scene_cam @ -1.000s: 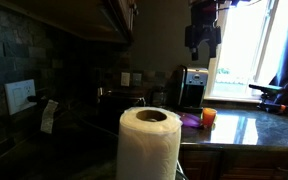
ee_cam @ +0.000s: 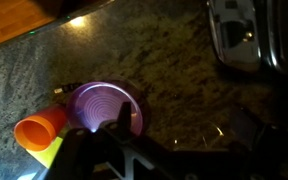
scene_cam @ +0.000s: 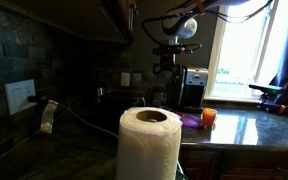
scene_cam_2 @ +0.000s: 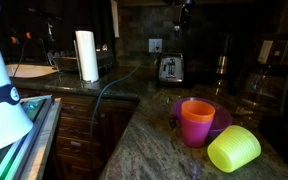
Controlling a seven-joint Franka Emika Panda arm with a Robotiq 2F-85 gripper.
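My gripper (scene_cam: 164, 72) hangs open and empty above the counter, left of the coffee maker. In the wrist view its dark fingers reach up from the bottom edge. A round purple bowl (ee_cam: 102, 104) lies below and to the left in that view, partly covered by one finger. Beside the bowl are an orange cup (ee_cam: 36, 130) and a yellow-green cup (ee_cam: 49, 152). Exterior view 2 shows the orange cup (scene_cam_2: 197, 108) nested in a purple cup (scene_cam_2: 195, 132), with the yellow-green cup (scene_cam_2: 234, 148) tipped on its side and the purple bowl (scene_cam_2: 221, 119) behind.
A chrome toaster (scene_cam_2: 172, 67) stands against the tiled wall. A paper towel roll (scene_cam: 149, 145) stands close to exterior view 1. The dark coffee maker (scene_cam: 193, 88) is near the window. Bare counter (scene_cam_2: 144, 120) lies left of the cups.
Seen in exterior view 1, my gripper has come down and moved left, from in front of the window to left of the coffee maker. The cups and bowl look unmoved.
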